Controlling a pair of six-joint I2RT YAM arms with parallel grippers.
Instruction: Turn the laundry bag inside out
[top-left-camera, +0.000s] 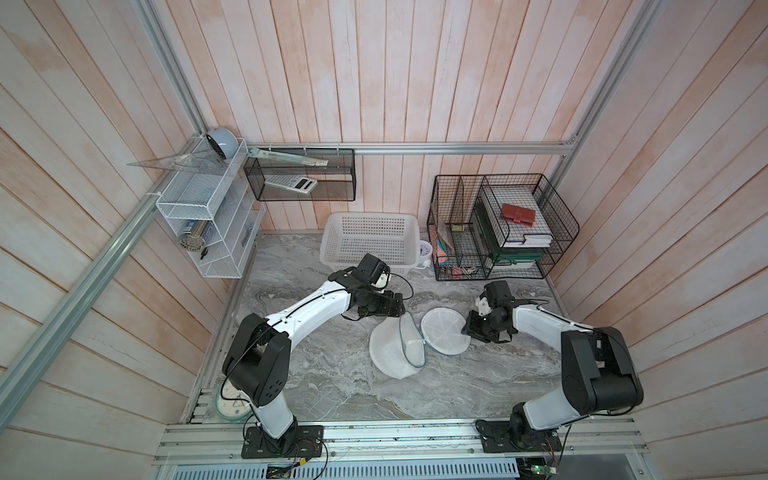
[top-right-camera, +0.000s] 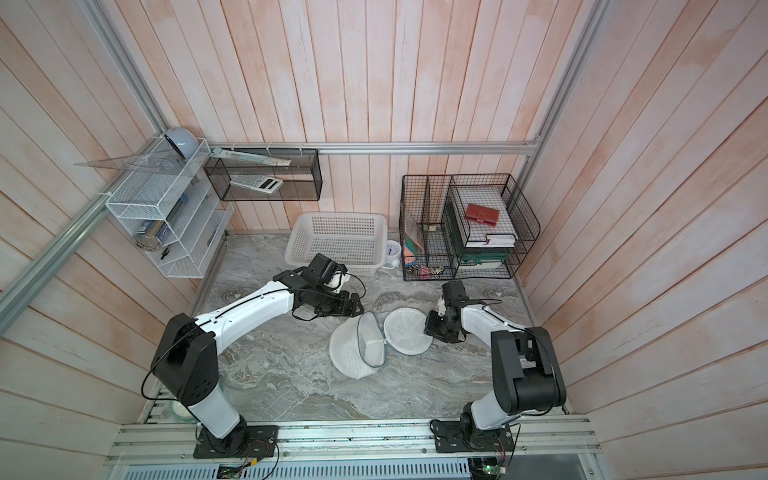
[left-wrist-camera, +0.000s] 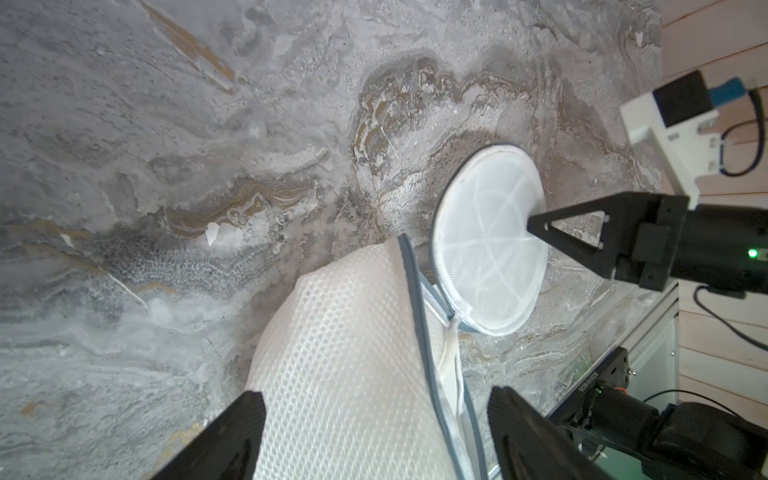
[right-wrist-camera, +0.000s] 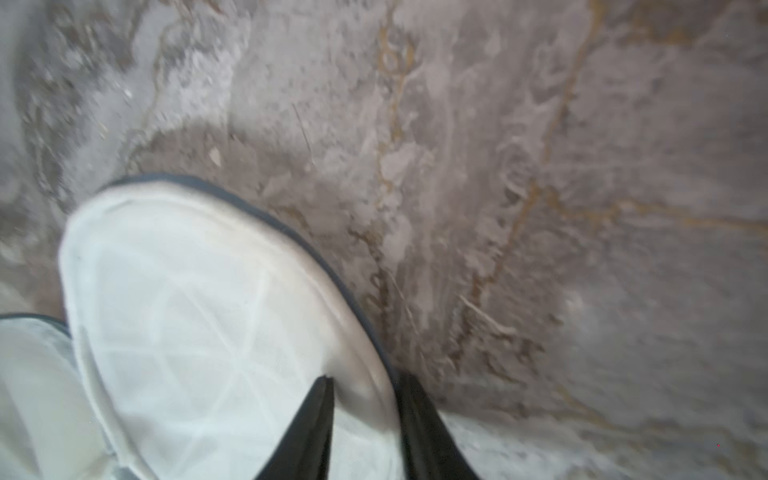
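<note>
The white mesh laundry bag (top-left-camera: 389, 352) lies on the table, its blue-grey trimmed mouth facing right. Its round white lid (top-left-camera: 445, 330) is folded out flat to the right, joined at the mouth. Above the bag's far edge, my left gripper (top-left-camera: 397, 304) is open; in the left wrist view its fingers (left-wrist-camera: 232, 436) stand wide apart either side of the mesh, not gripping it. My right gripper is part open at the lid's right edge, with the lid's rim (right-wrist-camera: 369, 376) between its fingers. Whether both touch the rim I cannot tell.
A white plastic basket (top-left-camera: 369, 265) stands empty behind the left gripper. Back right is a black wire rack (top-left-camera: 453, 277) with books, and a small white container (top-left-camera: 425, 251) sits between them. Table surface in front and left of the bag is clear.
</note>
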